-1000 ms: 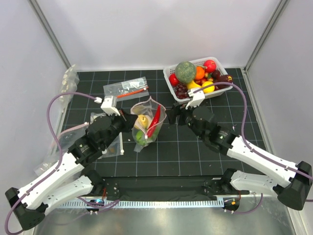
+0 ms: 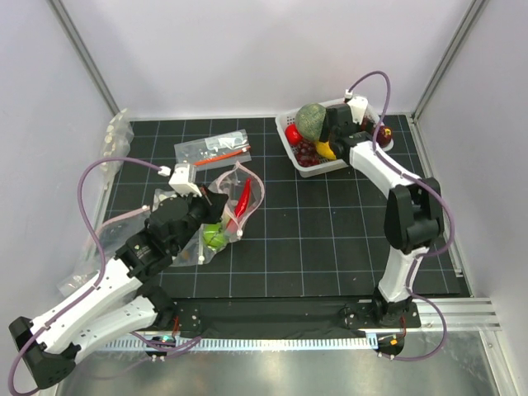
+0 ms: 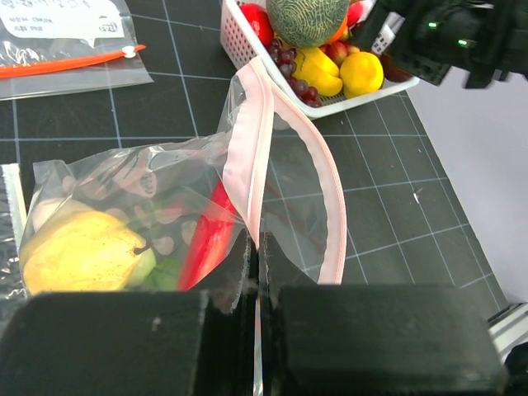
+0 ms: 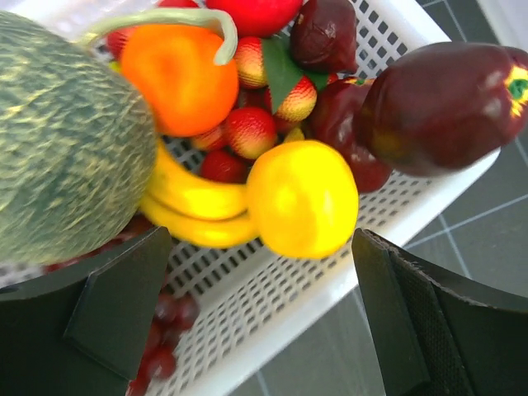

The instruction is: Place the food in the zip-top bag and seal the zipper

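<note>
A clear zip top bag (image 3: pixel 132 177) with a pale pink zipper rim hangs from my left gripper, which is shut on the rim's near side. The bag's mouth gapes open. Inside lie a red chili pepper (image 3: pixel 210 235), a yellow fruit (image 3: pixel 78 252) and something green (image 2: pixel 214 237). Far off at the back right, my right gripper is over the white basket (image 2: pixel 307 172), fingers wide open. Between its fingers, a little ahead, sits a round yellow fruit (image 4: pixel 303 198), untouched as far as shows.
The basket also holds a melon (image 2: pixel 311 121), bananas (image 4: pixel 198 198), an orange (image 4: pixel 180 78), grapes (image 4: pixel 169 330) and dark red fruits (image 4: pixel 441 107), packed closely. Another flat bag with an orange zipper (image 2: pixel 219 157) lies at the back. The centre-right tiles are bare.
My right gripper has gone from beside the bag to over the basket, back and to the right. The held bag has swung left and sagged, its mouth still spread.
</note>
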